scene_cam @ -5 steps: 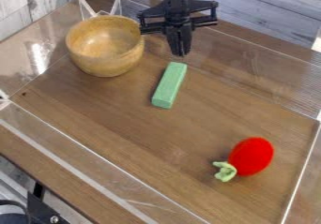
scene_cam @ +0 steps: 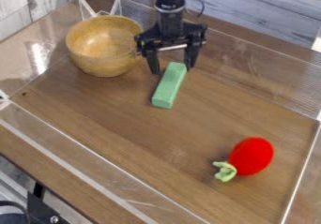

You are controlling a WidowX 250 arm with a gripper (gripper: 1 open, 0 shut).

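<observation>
My dark gripper (scene_cam: 171, 52) hangs at the top centre of the camera view, its fingers lowered to just above the upper end of a green bar (scene_cam: 168, 89) lying on the table. The fingers look apart, with nothing clearly held between them. A yellow-brown bowl (scene_cam: 98, 48) sits to the left of the gripper. A red vegetable-like object (scene_cam: 252, 156) with a pale green top lies at the lower right.
The wooden table (scene_cam: 126, 134) is clear across its middle and lower left. Clear panels edge the table, and a white slatted wall shows behind it.
The gripper has come down toward the green bar, and its fingers have spread apart. The bowl, bar and red object have not moved.
</observation>
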